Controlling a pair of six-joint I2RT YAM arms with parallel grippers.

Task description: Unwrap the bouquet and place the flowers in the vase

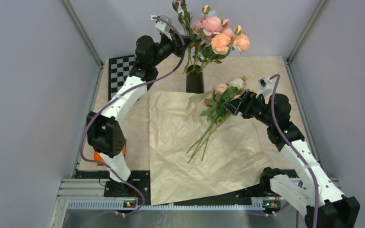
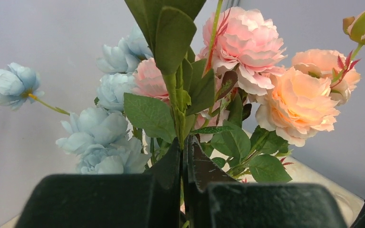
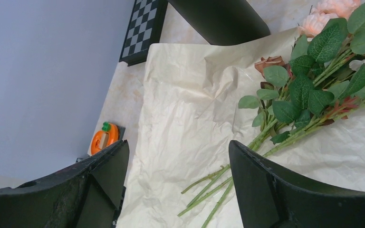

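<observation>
The dark vase [image 1: 195,81] stands upright at the back, full of pink, peach and pale blue flowers [image 2: 95,128]. Above its mouth, my left gripper [image 1: 189,41] is shut on a thin green flower stem [image 2: 179,107] that rises leafy from between the fingertips. Whether that stem's lower end is inside the vase is hard to tell among the other stems. Several flowers [image 3: 309,90] with pink and white heads lie on the paper, their bare stems pointing toward the front. My right gripper hangs open over them, its fingers apart and empty.
Cream paper [image 1: 180,156] covers the middle of the table, clear at front and left. A checkered board [image 1: 120,71] lies behind the left arm. An orange object [image 3: 105,137] sits at the left edge.
</observation>
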